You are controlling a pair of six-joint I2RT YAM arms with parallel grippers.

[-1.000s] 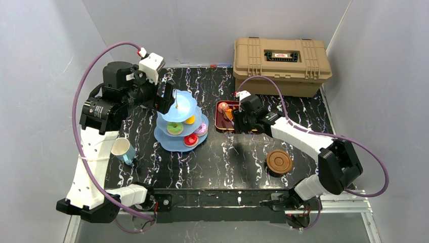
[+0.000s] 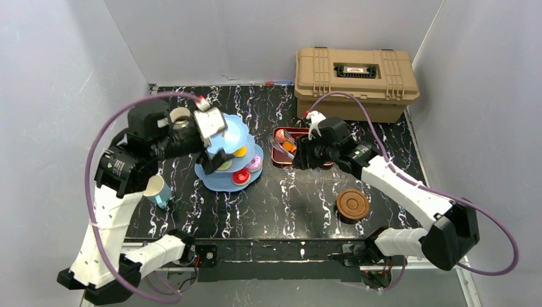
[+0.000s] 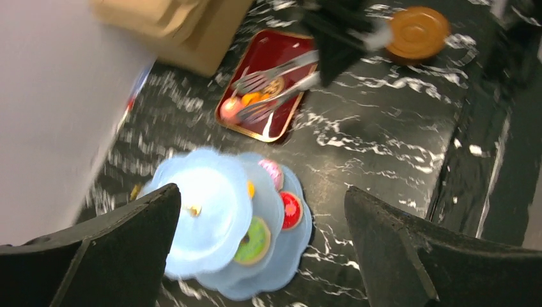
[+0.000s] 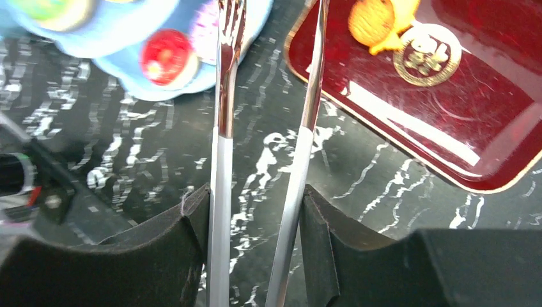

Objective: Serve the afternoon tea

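In the top view my left gripper stands over the blue tiered stand, open and empty; its dark fingers are wide apart in the left wrist view. The stand carries a green-iced ring, a red-topped round, a pink piece and a yellow piece. My right gripper is shut on fork-tipped tongs with pale handles. Their two tips are apart, with no food between them, over the red tray. The tray holds a pink-red round, orange pieces and a patterned round.
A pale blue cup stands at the left. At the front right is a brown round lid. The tan case fills the back right. Dark marble between the stand and the front edge is clear.
My left gripper has moved right and forward, over the stand. My right arm has shifted slightly right, with the tongs more visible above the tray. The food on the stand looks unmoved.
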